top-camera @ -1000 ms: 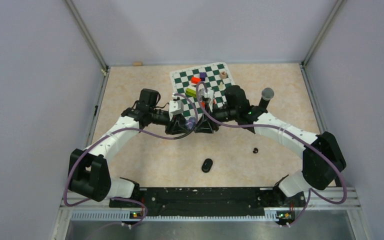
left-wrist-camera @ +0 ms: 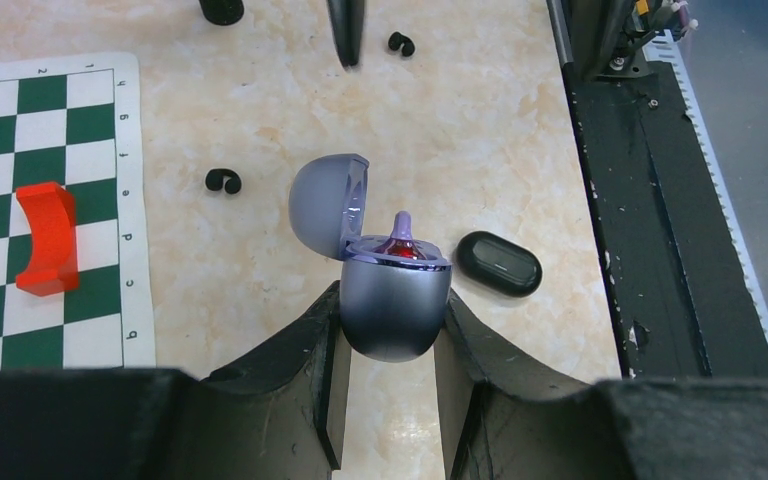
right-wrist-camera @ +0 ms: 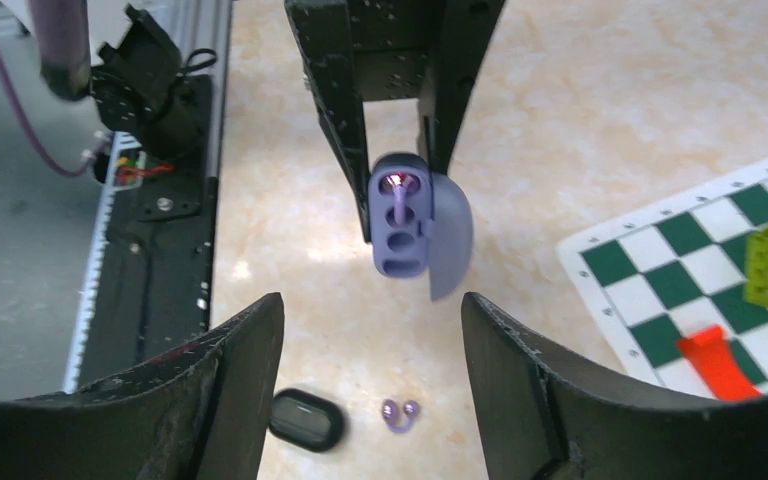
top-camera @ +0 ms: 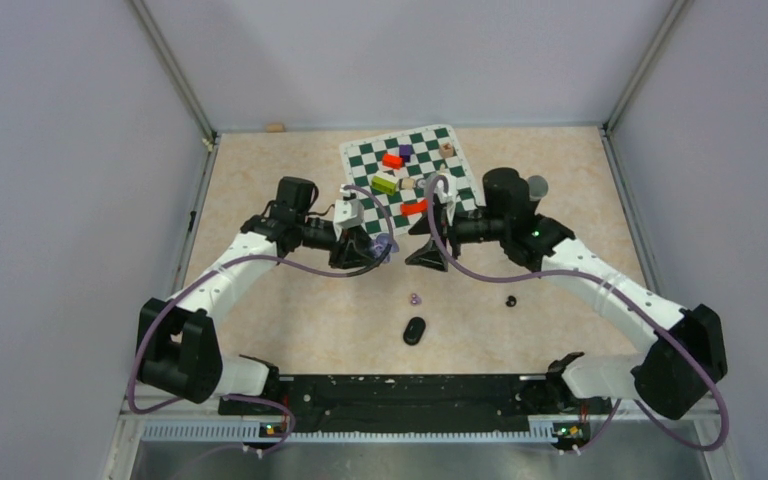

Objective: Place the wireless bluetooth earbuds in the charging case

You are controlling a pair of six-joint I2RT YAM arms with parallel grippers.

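Observation:
A purple charging case [left-wrist-camera: 396,310], its lid hinged up, is held aloft by my left gripper, shut on its body. Inside it a purple piece [right-wrist-camera: 400,200], apparently an earbud, sticks up beside a red light; an empty slot shows below it in the right wrist view. A purple earbud [top-camera: 415,299] lies on the table, seen also in the right wrist view as a linked pair of beads [right-wrist-camera: 399,415]. Facing the case, but apart from it, my right gripper is open with nothing between its fingers.
The black case [top-camera: 414,331] lies closed near the table's front. One black earbud [left-wrist-camera: 401,44] is at the right; another [left-wrist-camera: 223,181] lies near the chessboard [left-wrist-camera: 135,230]. Blocks stand on that board, and a grey cylinder [top-camera: 537,187] is beyond the right arm.
My right gripper has opened and drawn back rightward from the case. A purple earbud now lies on table that was bare a second ago. The left arm and case have stayed nearly still.

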